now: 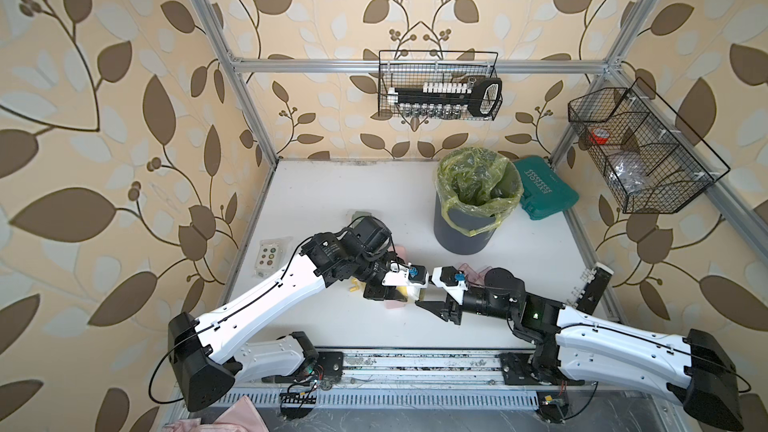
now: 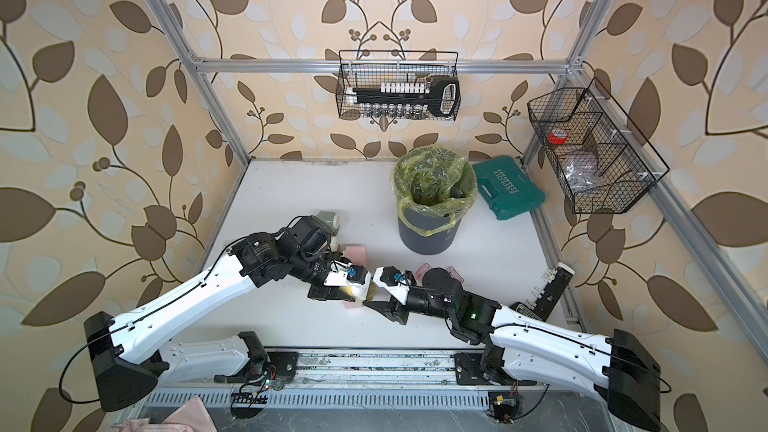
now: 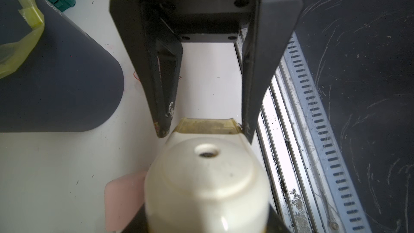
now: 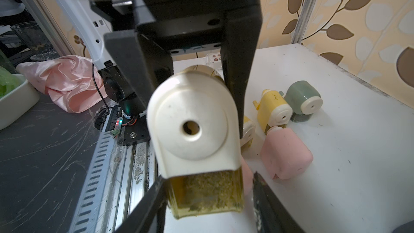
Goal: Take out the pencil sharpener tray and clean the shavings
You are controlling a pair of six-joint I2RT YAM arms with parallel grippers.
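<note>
A white pencil sharpener [image 4: 194, 103] hangs above the table, held in my left gripper, which is shut on its body. Its clear tray [image 4: 204, 192] with shavings inside faces my right gripper. In the left wrist view that gripper's fingers stand part open on either side of the yellowish tray end; whether they touch it I cannot tell. The grey bin with a yellow liner [image 1: 476, 188] stands behind both grippers.
On the table lie pink [image 4: 284, 155], yellow [image 4: 276, 112] and green [image 4: 304, 97] sharpeners. A teal case [image 1: 544, 188] is at the back right. The back left of the table is clear.
</note>
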